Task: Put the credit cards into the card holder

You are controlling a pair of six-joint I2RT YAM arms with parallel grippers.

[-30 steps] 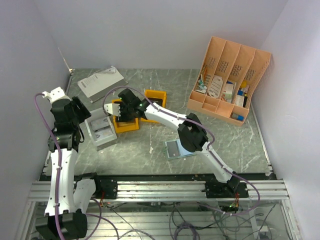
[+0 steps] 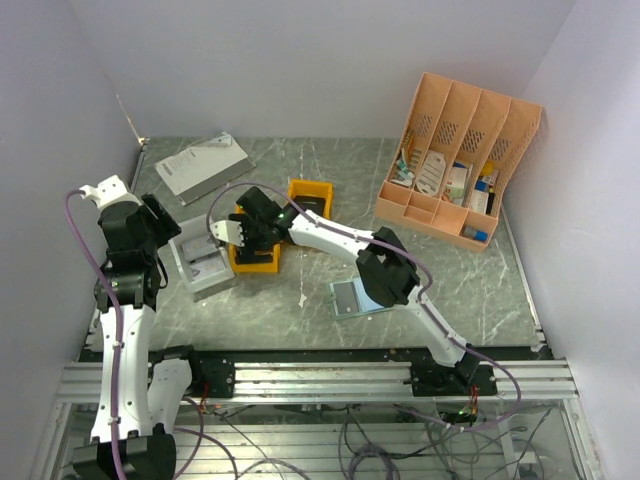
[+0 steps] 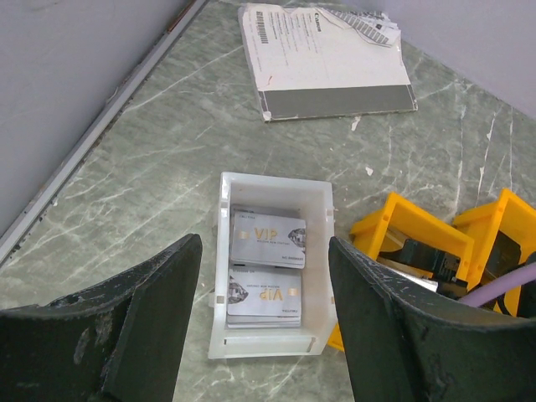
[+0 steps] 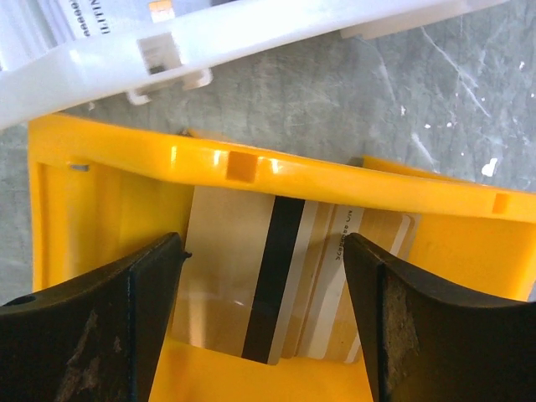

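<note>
Tan credit cards [image 4: 226,276], one with a black stripe, lie inside the yellow bin [image 4: 335,180] in the right wrist view. My right gripper stands open over them, its fingers on either side of the striped card; whether they touch it I cannot tell. From above, my right gripper [image 2: 250,245] covers part of that bin. My left gripper is open with nothing between its fingers, and a white tray [image 3: 272,345] with grey VIP cards [image 3: 266,239] shows beyond it. A small blue-grey case [image 2: 355,298], possibly the card holder, lies at the front of the table.
A second yellow bin [image 2: 311,190] stands behind the first, holding something dark. At the back left lies a flat box [image 2: 205,168]. An orange organizer [image 2: 460,145] with stationery fills the back right; the table between is mostly clear.
My right gripper has shifted slightly toward the front of the table, over the front yellow bin. The left arm has barely moved.
</note>
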